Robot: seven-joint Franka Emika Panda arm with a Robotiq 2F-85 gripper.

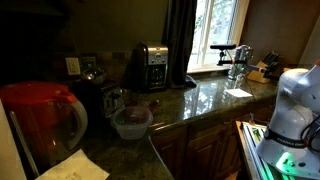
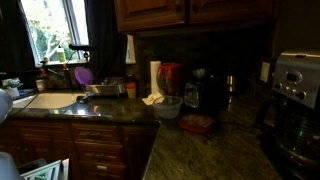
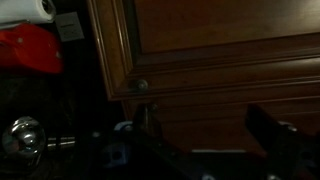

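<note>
Dark fingers of my gripper stand wide apart at the bottom of the wrist view, with nothing visible between them. Beyond them are the brown wooden cabinet fronts point(image 3: 230, 75). White parts of the arm point(image 1: 290, 120) show at the right edge of exterior view 1; the gripper cannot be made out there. A clear bowl point(image 1: 132, 122) rests on the counter, and exterior view 2 shows the bowl point(image 2: 168, 105) beside a red dish point(image 2: 196, 123).
A red appliance point(image 1: 45, 120) and white cloth point(image 1: 75, 168) occupy the near left counter. The coffee maker point(image 1: 155, 68) stands at the back. In exterior view 2, a black toaster point(image 2: 207, 92) is behind the red dish, and the front counter point(image 2: 205, 158) is clear.
</note>
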